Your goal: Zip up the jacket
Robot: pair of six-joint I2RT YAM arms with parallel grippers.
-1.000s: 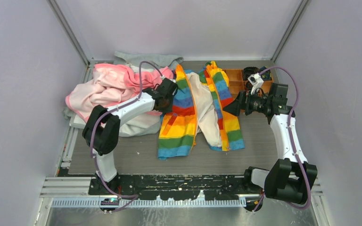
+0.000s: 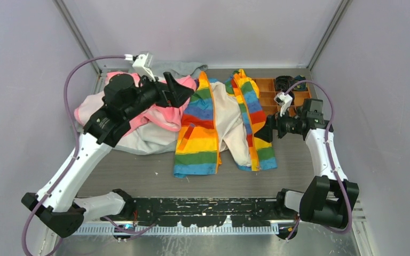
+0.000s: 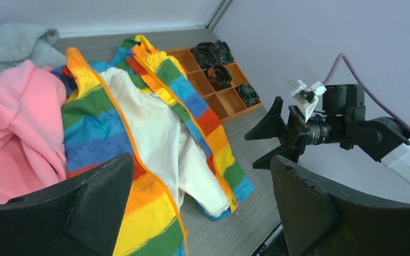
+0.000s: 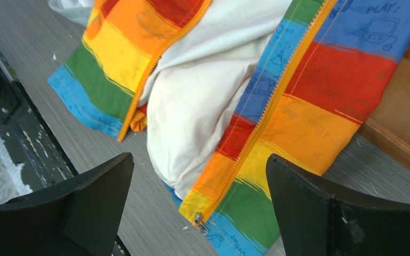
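Note:
The rainbow jacket lies open on the grey table, its left panel and right panel apart, white lining between them. In the right wrist view a zipper slider sits at the bottom of the right panel's orange zip. My left gripper is raised high above the pink fleece and the jacket's left side, open and empty. My right gripper hovers open over the right panel, with nothing between its fingers.
Pink fleece and grey cloths are piled at left. A wooden compartment box with dark coiled items stands at back right. Bare table lies along the front. Walls enclose both sides.
My left gripper has risen from the jacket's left panel, which has shifted slightly left at its lower end. My right arm has shifted very slightly.

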